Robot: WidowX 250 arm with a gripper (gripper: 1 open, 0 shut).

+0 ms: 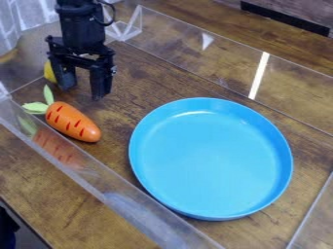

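Note:
The black robot gripper (81, 80) hangs at the upper left, open, its fingers low over the wooden surface, beside a yellow object (50, 72) that it partly hides. An orange toy carrot (74, 123) with pale green leaves lies just in front of the gripper. A large blue plate (209, 156) fills the right middle.
Clear plastic walls (113, 192) run round the work area, along the front left and the right. The wooden surface behind the plate, toward the back, is bare.

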